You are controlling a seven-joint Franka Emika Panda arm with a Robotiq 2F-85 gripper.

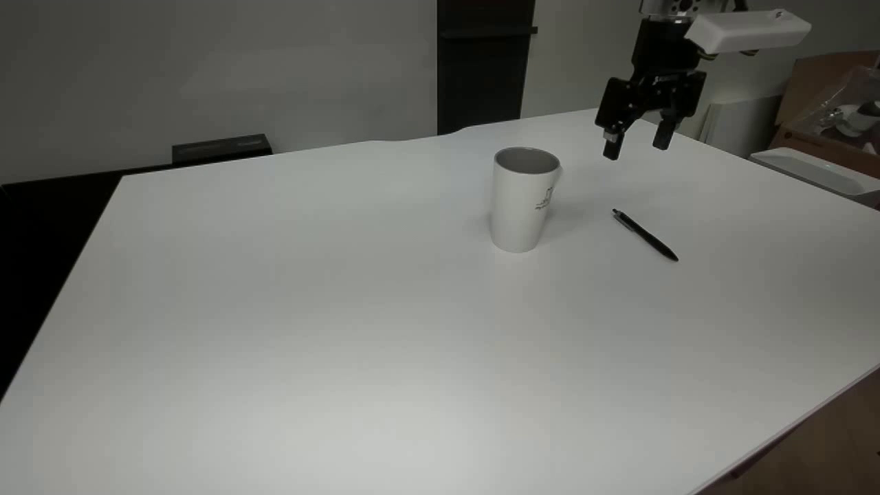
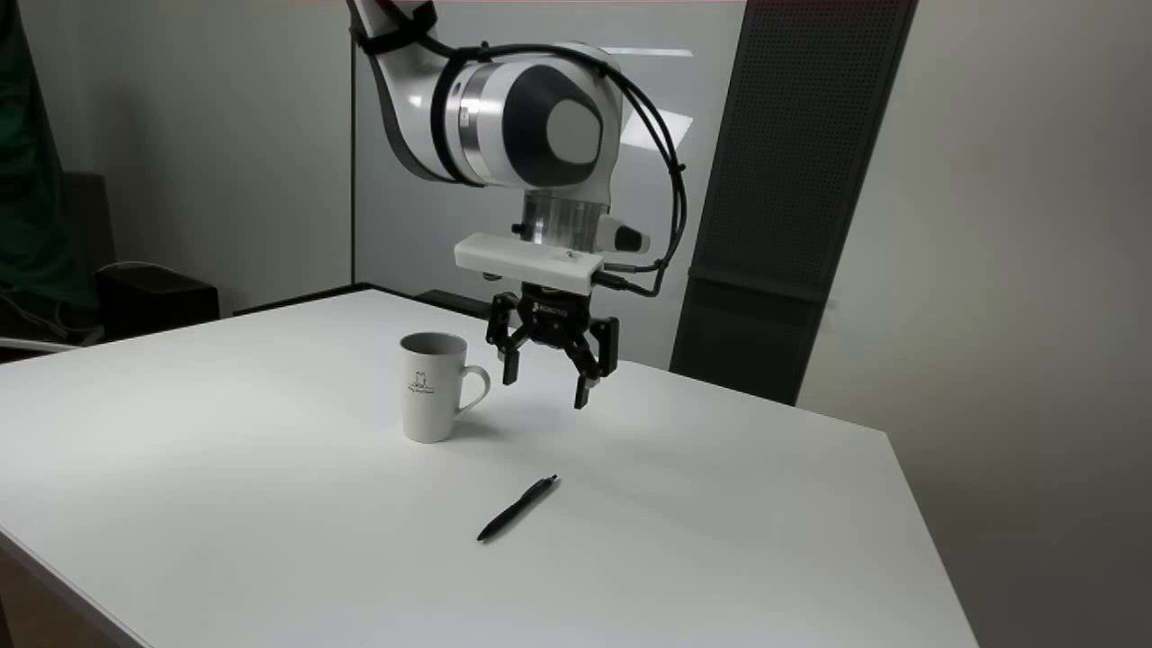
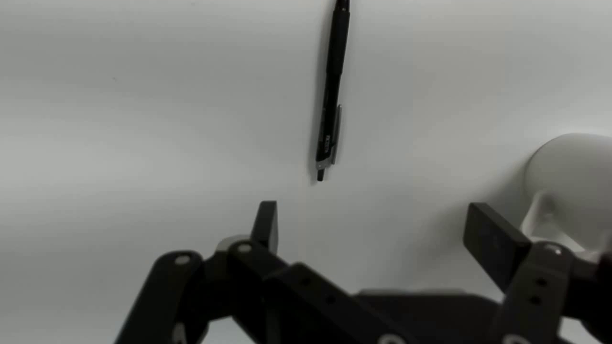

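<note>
A black pen (image 1: 645,235) lies flat on the white table, its clip end pointing toward my gripper in the wrist view, where the pen (image 3: 331,91) is ahead of the fingertips and apart from them. Upright to one side of it stands a white mug (image 2: 428,389) with a small dark print and a handle; only part of the mug (image 3: 579,183) shows at the right of the wrist view. Above the table hangs my gripper (image 2: 545,395), pointing down with its fingers spread wide and empty. The gripper touches neither pen nor mug.
Most of the white table (image 1: 289,330) is bare, with wide free room in front of and left of the mug. Off its right edge sit a white tray (image 1: 817,172) and a cardboard box (image 1: 812,91). A dark panel (image 2: 799,194) stands behind.
</note>
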